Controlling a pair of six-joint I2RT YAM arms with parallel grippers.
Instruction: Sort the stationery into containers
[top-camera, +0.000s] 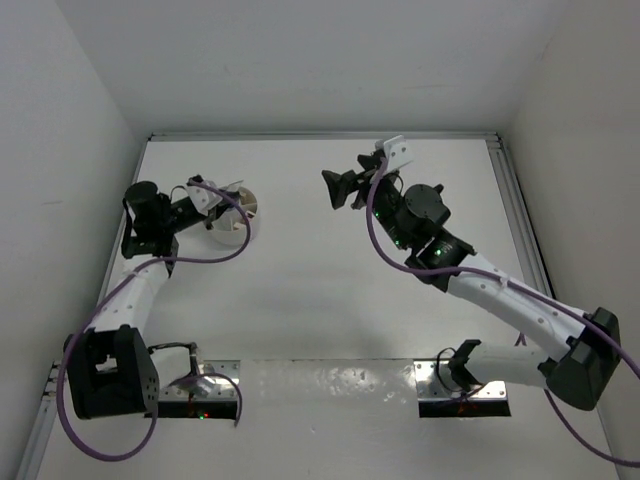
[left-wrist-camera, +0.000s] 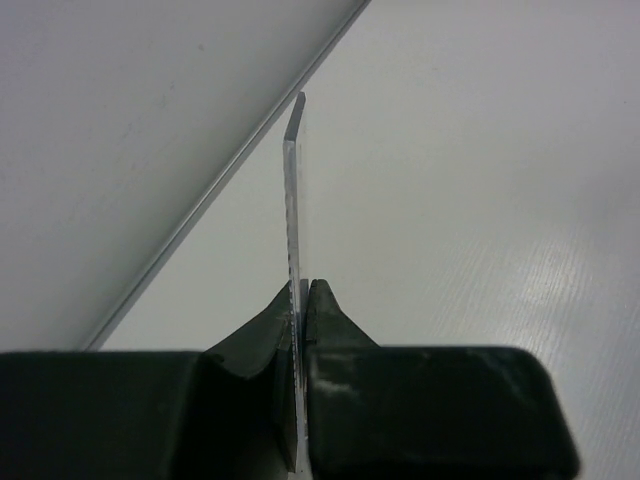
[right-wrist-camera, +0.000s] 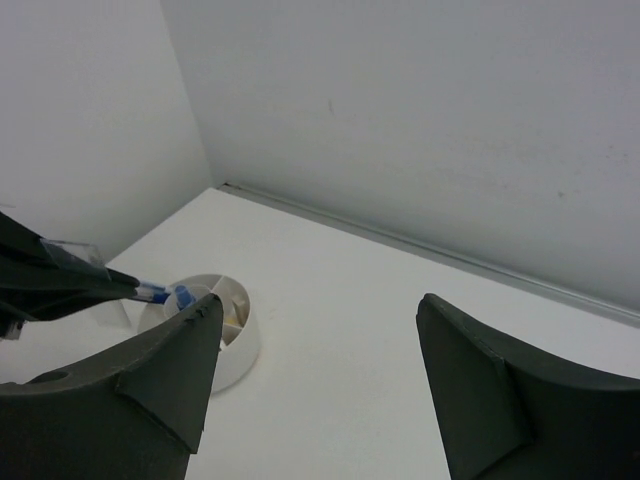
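A white round holder with compartments (right-wrist-camera: 236, 362) stands on the table at the far left, with blue items (right-wrist-camera: 184, 297) showing at its near-left side. My left gripper is shut on a thin clear strip (left-wrist-camera: 292, 200), which stands edge-on between its fingers. From above, that gripper is beside and partly over the holder (top-camera: 232, 236), hiding part of it. The clear piece also shows above the left fingers (right-wrist-camera: 60, 280) in the right wrist view. Well to the right of the holder, my right gripper stands open with nothing between its fingers.
The white table (top-camera: 300, 290) is bare across its middle and right. Grey walls (top-camera: 320, 70) with metal rails along their foot close off the back and sides. The left arm runs close to the left wall.
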